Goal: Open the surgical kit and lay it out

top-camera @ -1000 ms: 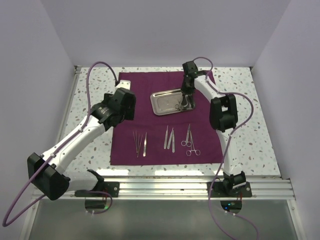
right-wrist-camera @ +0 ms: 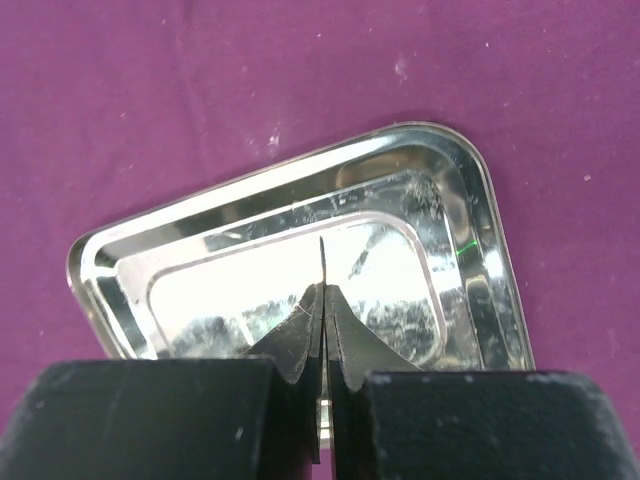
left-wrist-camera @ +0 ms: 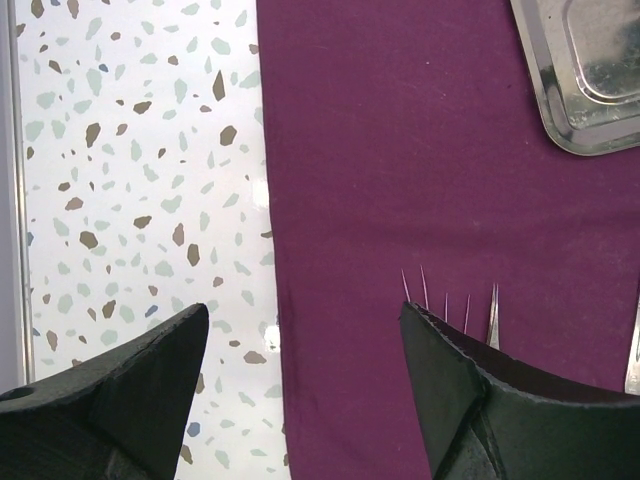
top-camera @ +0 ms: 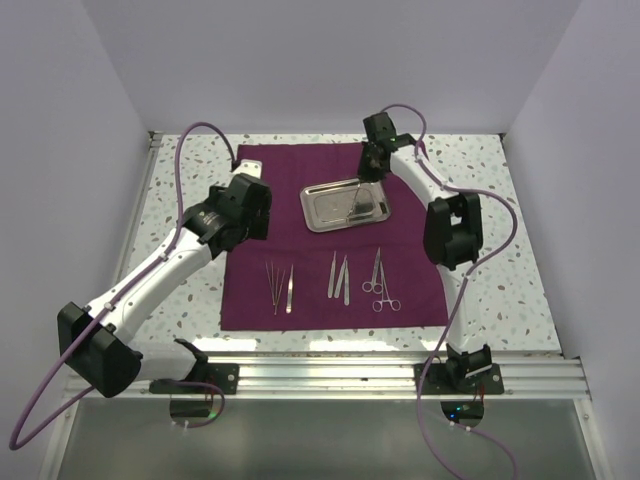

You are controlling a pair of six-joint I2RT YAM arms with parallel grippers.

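The steel tray (top-camera: 325,205) lies on the purple cloth (top-camera: 270,170). My right gripper is shut over it, a thin metal instrument (right-wrist-camera: 322,255) showing at its tips; in the top view this hangs down over the tray. My left gripper stands open above the cloth's left part, nothing between its fingers. Instruments lie in a row on the lower cloth: thin probes (top-camera: 272,285), a scalpel handle (top-camera: 290,290), several slim tools (top-camera: 340,280) and scissor-like clamps (top-camera: 385,298).
The white speckled table (top-camera: 500,250) borders the cloth on both sides. The cloth's upper left is clear.
My right gripper has moved slightly up and back from the tray, with the thin instrument now showing below it. The left arm is still.
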